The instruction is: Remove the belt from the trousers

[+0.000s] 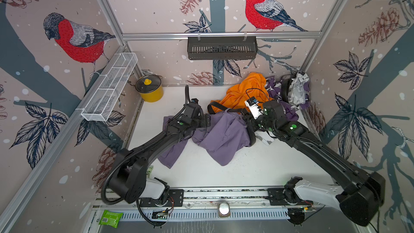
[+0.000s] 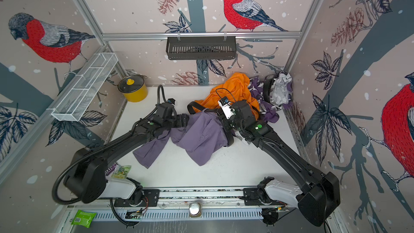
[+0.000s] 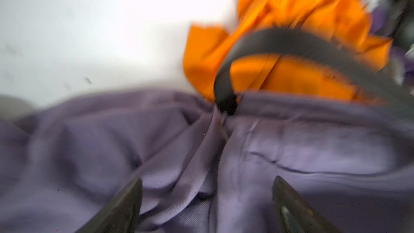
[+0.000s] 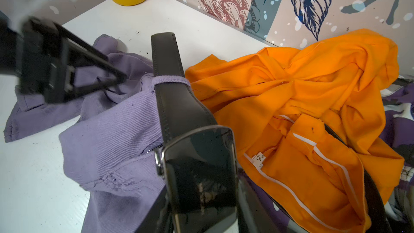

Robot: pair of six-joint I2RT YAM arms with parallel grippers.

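The purple trousers (image 1: 220, 138) lie spread over the white table. A black belt (image 4: 168, 56) runs through a loop at their waistband, its strap arching over to the left and down to the waistband. My right gripper has its fingers close against both sides of the dark shiny buckle (image 4: 200, 172) and seems shut on the belt there; the buckle covers much of the fingers. In the left wrist view the blurred strap (image 3: 267, 43) arches above the waistband. My left gripper is open over the trousers, nothing between its fingers.
Orange clothing (image 4: 280, 82) is heaped behind the waistband. Patterned and grey clothes (image 1: 297, 88) fill the back right corner. A yellow pot (image 1: 151, 95) stands at the back left. The front of the table is clear but for snack packets at the left.
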